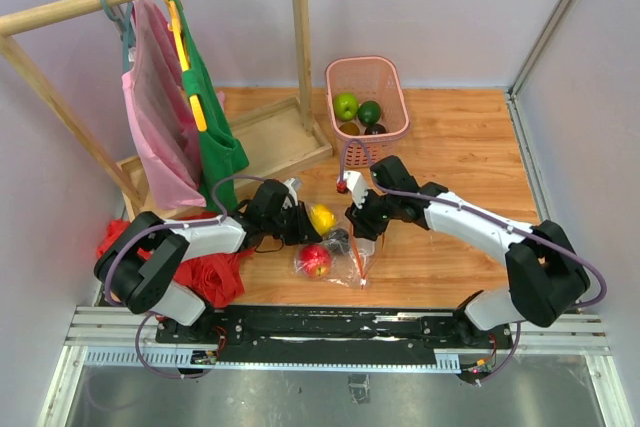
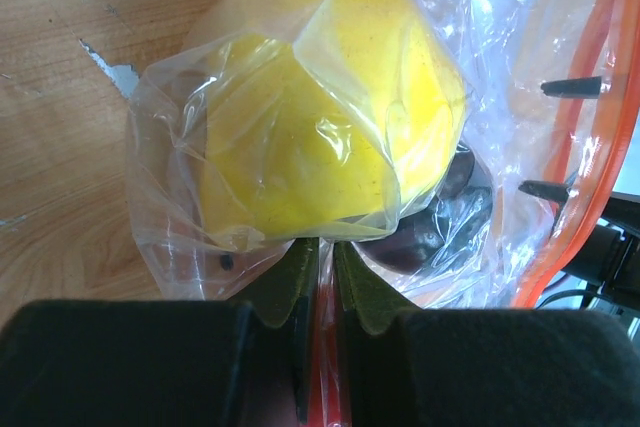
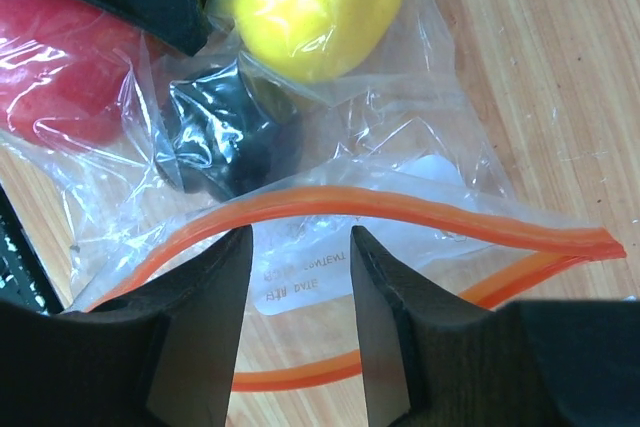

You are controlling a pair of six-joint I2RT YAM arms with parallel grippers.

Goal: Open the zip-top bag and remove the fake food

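Note:
A clear zip top bag with orange zipper [image 3: 430, 209] lies between the arms, holding a yellow fake food [image 2: 320, 107], a red one [image 1: 315, 261] and a dark one [image 3: 225, 132]. My left gripper is shut on the bag's plastic beside the yellow piece. My right gripper stands part open, its fingertips apart inside the bag's mouth between the orange zipper edges, with a white label below.
A pink basket [image 1: 365, 152] with several fruits stands behind. A wooden rack [image 1: 298, 27] with hanging clothes and a tray is at left, red cloth [image 1: 215, 282] below it. The table's right is clear.

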